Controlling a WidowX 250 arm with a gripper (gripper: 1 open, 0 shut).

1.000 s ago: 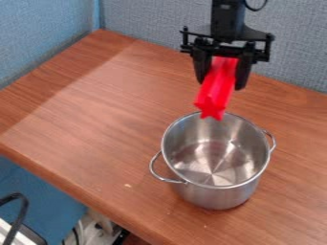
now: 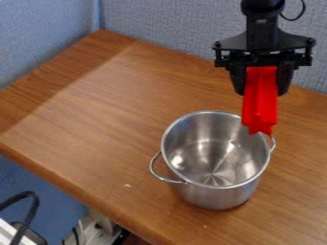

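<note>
My black gripper [image 2: 262, 67] is shut on a bright red elongated object [image 2: 261, 100], which hangs upright below it at the upper right, above the back right rim of a steel pot [image 2: 202, 163]. The pot has two side handles and stands on the wooden table; no contents show in the visible part of its inside.
The wooden table [image 2: 90, 105] is clear to the left and at the back. A grey padded wall stands behind it. Beyond the near left edge are a blue surface and some dark cables.
My gripper, holding the red object, has moved right and now sits over the pot's right rear side. The pot stands in the same place.
</note>
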